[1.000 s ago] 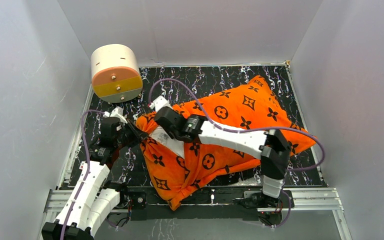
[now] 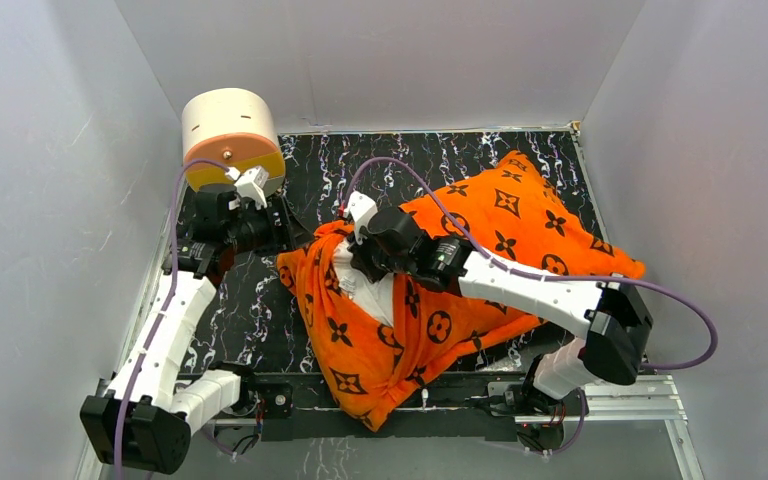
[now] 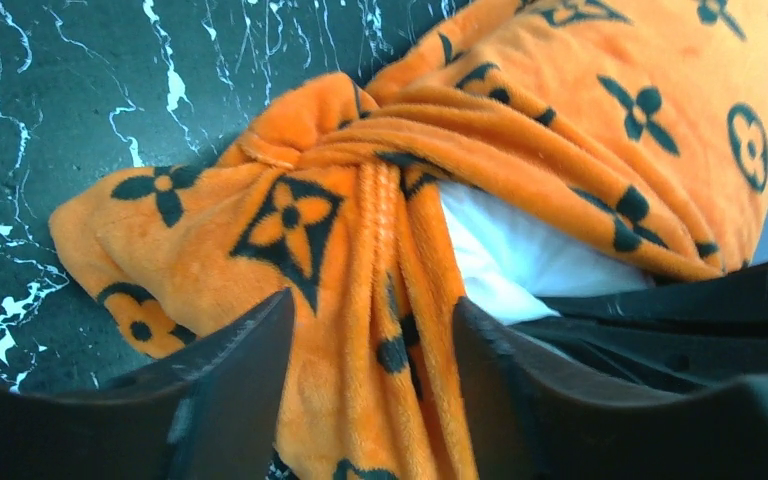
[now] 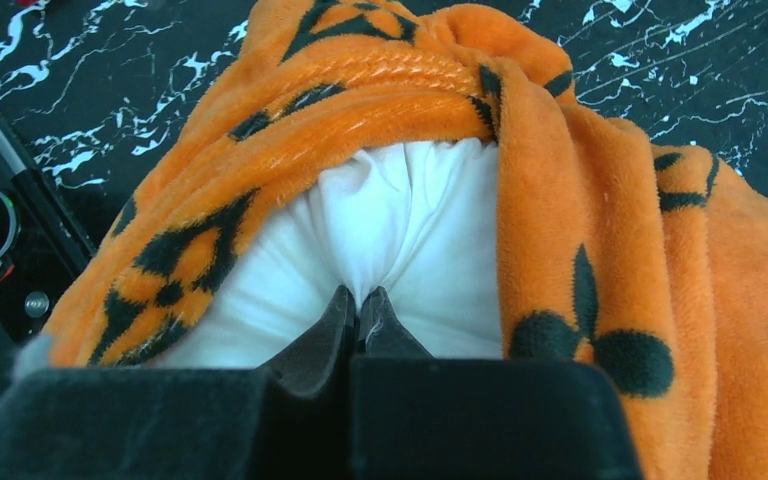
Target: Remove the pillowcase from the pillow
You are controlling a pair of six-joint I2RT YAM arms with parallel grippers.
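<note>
An orange pillowcase [image 2: 550,225] with black flower patterns lies spread over the dark marbled table. At its left end the opening shows the white pillow [image 2: 368,295]. My right gripper is shut on the pillow's white fabric, which is drawn into a pinch at its fingertips. My left gripper stands open over a bunched fold of the pillowcase [image 3: 290,225] by the opening. Orange cloth shows between its fingers, but neither grips it. From above, the left gripper [image 2: 303,240] is at the cloth's upper left edge.
A small rounded cabinet [image 2: 230,130] with coloured drawers stands at the back left, close behind the left arm. Grey walls enclose the table. Bare marbled tabletop [image 2: 330,165] shows at the back, between cabinet and pillowcase.
My left gripper has let go of the pillowcase edge and moved up and rightward. The right gripper has shifted right with the white fabric, and the pillowcase's left end has moved right too.
</note>
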